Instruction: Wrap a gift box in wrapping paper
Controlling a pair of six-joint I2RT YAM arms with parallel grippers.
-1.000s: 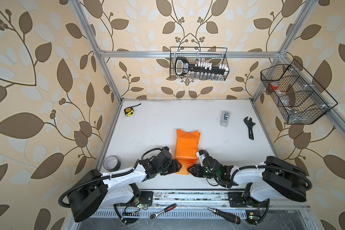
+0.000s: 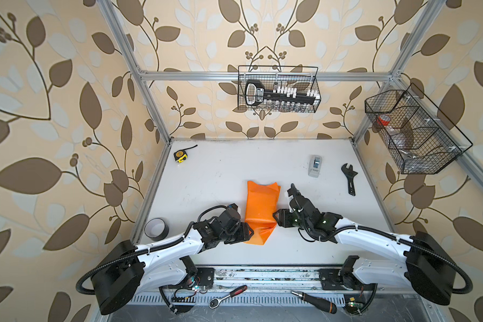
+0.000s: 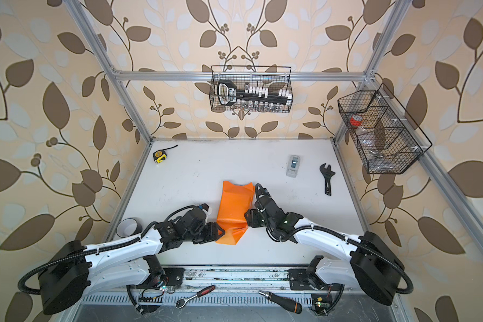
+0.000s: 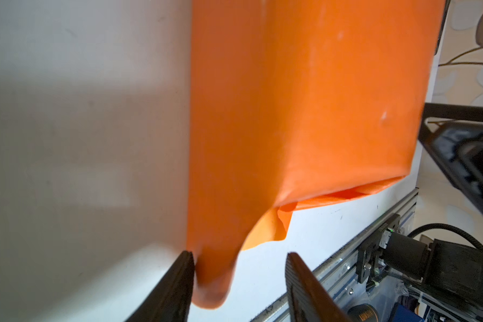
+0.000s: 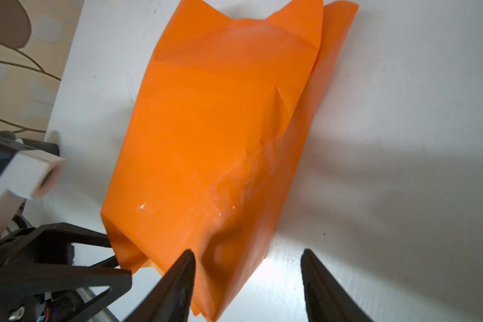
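Note:
An orange paper wrap lies in the middle front of the table, bulging like a covered box; the box itself is hidden inside. Its near end narrows to a loose folded flap. My left gripper is open at the flap's left side, with a narrow orange edge beside its left finger, inside the gap. On the right, my right gripper stands open at the wrap's side, the lower corner close to its left finger. Whether either touches the paper, I cannot tell.
A roll of tape sits at the table's left edge. Farther back lie a tape measure, a grey device and a wrench. Bare table surrounds the wrap at the back and sides.
My right gripper has moved from the flap to farther up along the wrap's right side. My left gripper has shifted only slightly, and the flap's folds have changed shape.

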